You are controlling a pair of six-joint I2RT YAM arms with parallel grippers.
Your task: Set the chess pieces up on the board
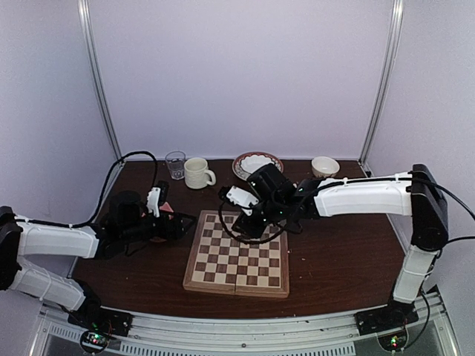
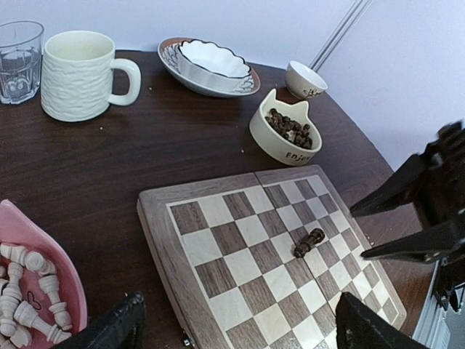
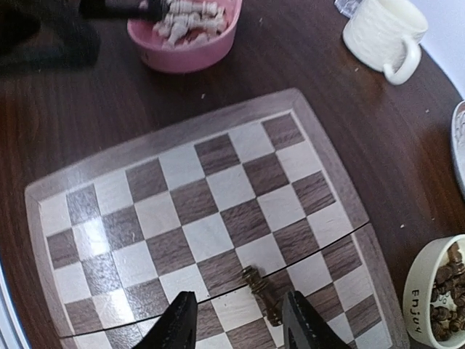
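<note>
A dark chess piece [image 3: 265, 298] lies on its side near the middle of the chessboard [image 2: 167, 190], by the fold line. My right gripper is open above the board, nothing between its fingers; the piece shows beyond the gap. In the left wrist view the right gripper is beside the piece, clear of it. My left gripper [image 1: 191, 221] is open and empty at the board's left side. White pieces [image 2: 47, 283] fill a pink bowl [image 2: 67, 270] on the left. More dark pieces [image 2: 290, 127] sit in a cream bowl [image 2: 272, 145] behind the board.
At the back stand a glass [image 1: 175, 165], a white mug [image 1: 197, 174], a patterned plate [image 1: 239, 165] with a white dish on it, and a small white bowl [image 1: 325, 167]. Bare table [image 1: 341, 259] extends right of the board.
</note>
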